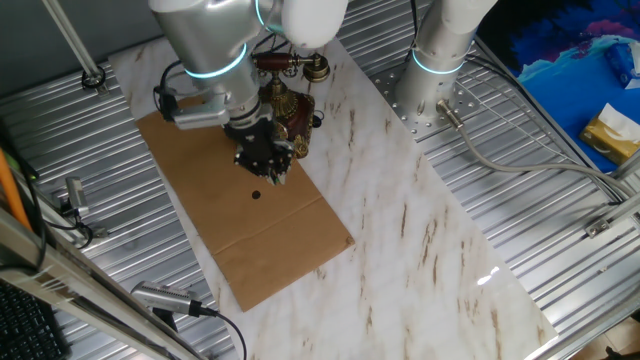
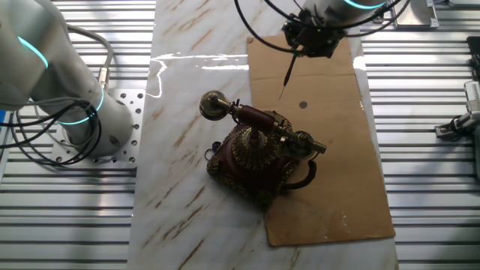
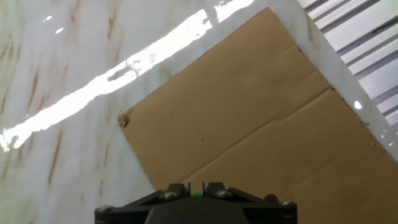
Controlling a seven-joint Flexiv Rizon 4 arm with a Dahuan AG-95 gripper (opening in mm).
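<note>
Above the brown cardboard sheet [image 1: 270, 240] hangs my gripper [image 1: 279, 176], pointing down. In the wrist view the gripper shows its two dark fingertips close together, with a speck of green between them; whether they are fully shut is unclear. A thin dark rod [image 2: 288, 77] with a fine tip extends below the gripper in exterior view 2; how it is held cannot be made out. A small black disc [image 1: 256, 195] lies flat on the cardboard, just beyond the fingertips. An ornate vintage telephone [image 2: 257, 150] stands partly over the cardboard's edge, handset across its cradle.
The marble-patterned tabletop [image 1: 400, 240] is bare to the right of the cardboard. My own arm's base or column [image 1: 436, 75] rises beside the table at the back right. A metal device with a cable [image 1: 170, 298] sits beyond the table's left edge.
</note>
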